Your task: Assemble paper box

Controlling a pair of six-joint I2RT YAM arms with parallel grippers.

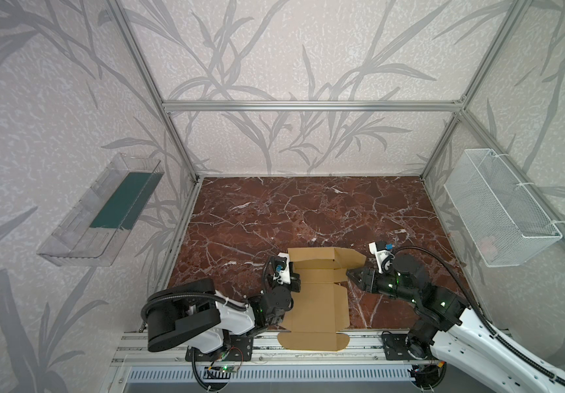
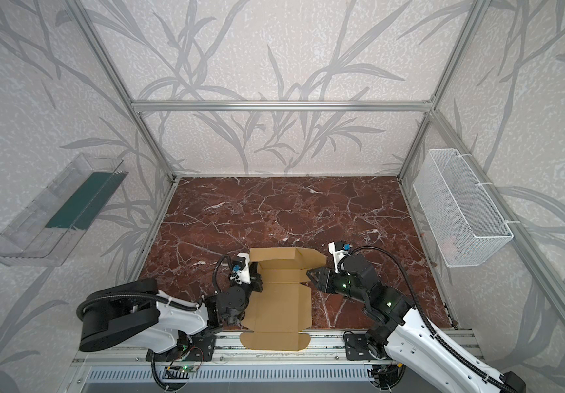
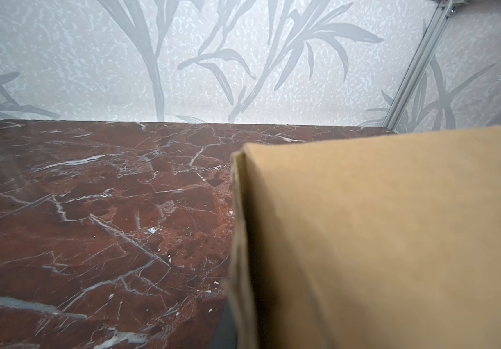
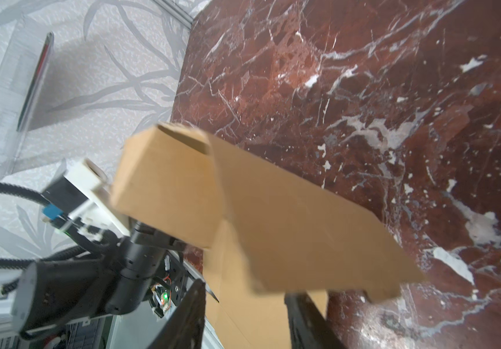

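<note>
A brown cardboard box (image 1: 320,308) lies partly folded at the front middle of the table. Its far wall (image 1: 313,257) stands raised, with flaps at both ends, while the near panel (image 1: 313,340) lies flat over the front edge. My left gripper (image 1: 295,281) is shut at the far left corner; in the left wrist view a folded cardboard edge (image 3: 241,244) hides its fingers, so whether cardboard is pinched cannot be seen. At the far right corner, my right gripper has its fingers spread apart, beside the slanting right flap (image 4: 302,238).
Bare marble table (image 1: 308,209) stretches behind the box. A clear bin (image 1: 108,209) with a green base hangs on the left wall and a white mesh basket (image 1: 502,206) on the right. A metal rail (image 1: 184,340) runs along the front.
</note>
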